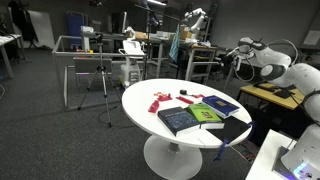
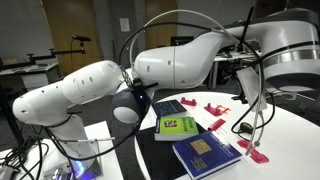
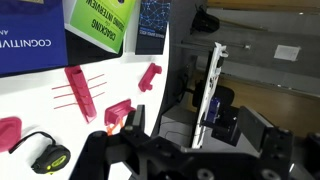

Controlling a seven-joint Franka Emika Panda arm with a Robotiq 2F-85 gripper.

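Note:
My gripper is open, with nothing between its fingers in the wrist view. It hangs high above and beyond the far edge of the round white table; exterior view 1 shows it small and dark against the background. On the table lie a dark book, a green book and a blue book. Pink-red pieces lie behind the books, among them a long bar, a small bracket and a block. A black-and-yellow round object sits near them.
Past the table edge, the wrist view shows dark floor and a pale rail-like object. A tripod stands behind the table at left. Open floor spreads left of the table.

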